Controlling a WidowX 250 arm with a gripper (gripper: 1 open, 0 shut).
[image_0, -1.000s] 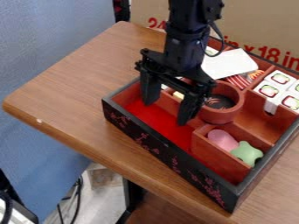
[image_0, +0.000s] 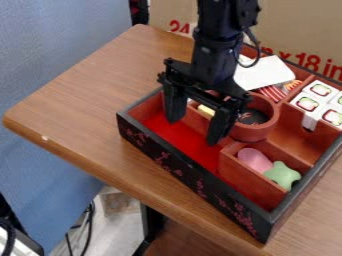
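My black gripper (image_0: 194, 122) hangs over the left part of a red-lined box (image_0: 198, 181), its fingers down at about the height of the dividers, beside a round red container (image_0: 257, 130). A small pale yellow piece (image_0: 205, 110) shows between or behind the fingers; whether it is held I cannot tell. In the box's front right compartment lie a pink piece (image_0: 253, 158) and a green piece (image_0: 282, 175). White blocks with red marks (image_0: 318, 103) fill the right side, and a white card (image_0: 263, 72) sits at the back.
The wooden table (image_0: 94, 100) is clear to the left of the box. A cardboard box (image_0: 294, 30) stands behind. Cables hang at the lower left beyond the table's edge.
The gripper has shifted very slightly; otherwise nothing visibly differs.
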